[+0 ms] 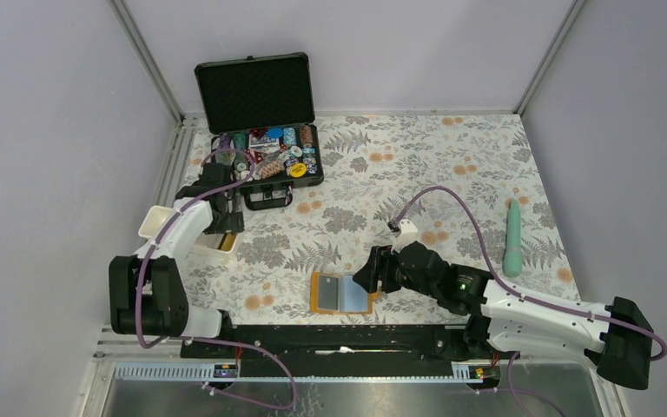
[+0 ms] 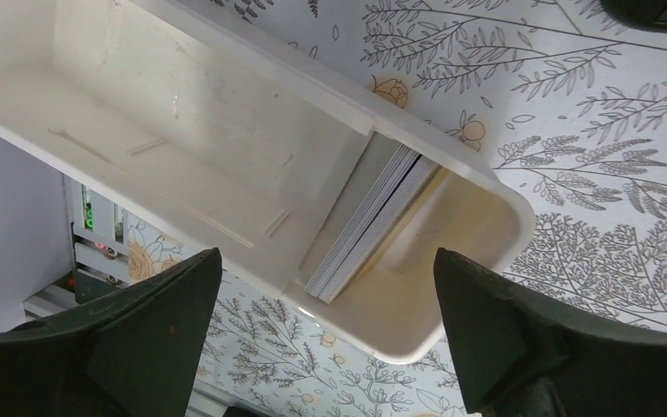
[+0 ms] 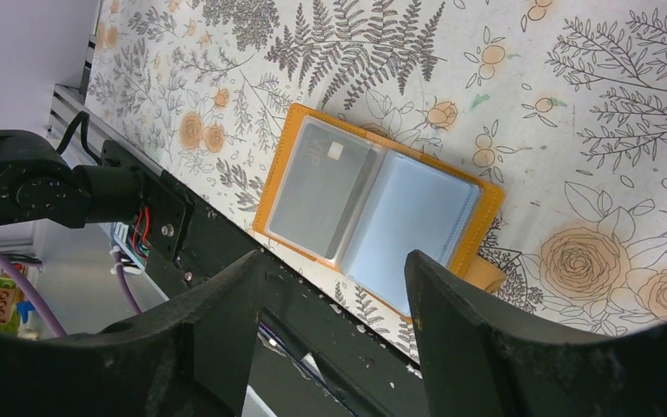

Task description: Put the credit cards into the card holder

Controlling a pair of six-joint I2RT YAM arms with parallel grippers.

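Note:
In the left wrist view a row of credit cards [image 2: 372, 224], white-edged with a tan one at the side, stands on edge in one end of a cream box [image 2: 226, 65]. My left gripper is open above that end, nothing between its fingers. On the table's front part lies the orange card holder [image 3: 274, 193], unfolded, with a grey clear pocket [image 3: 323, 178] on its left and a pale blue one [image 3: 410, 221] on its right. Over the holder's right side hangs my right gripper, its fingers apart and empty.
Behind the cream box stands an open black case [image 1: 317, 174] full of small items. A green bottle-like object [image 1: 512, 239] lies at the far right. The patterned table is clear across the middle and back right.

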